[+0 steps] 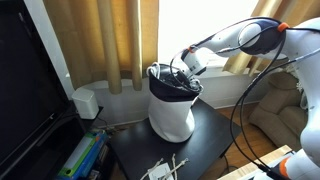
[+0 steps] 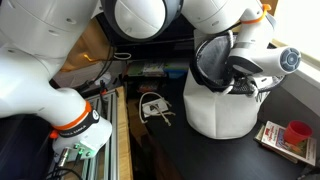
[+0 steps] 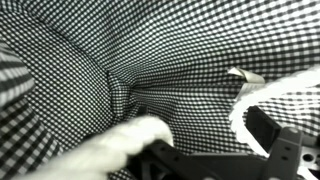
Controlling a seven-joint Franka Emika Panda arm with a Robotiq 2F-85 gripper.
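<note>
A white basket with a dark lining folded over its rim stands on the dark table. In the second exterior view, the same white basket shows loose white rope at its mouth. My gripper points down into the opening, partly hidden by the rim. From the wrist, black-and-white checked cloth fills the background. White rope runs behind one dark finger; a blurred white strand covers the lower left. Whether the fingers grip anything is unclear.
White corded pieces lie on the table beside the basket. A red cup stands on a book near the window side. My own arm's base is at the left in the second exterior view. Bare dark table lies in front of the basket.
</note>
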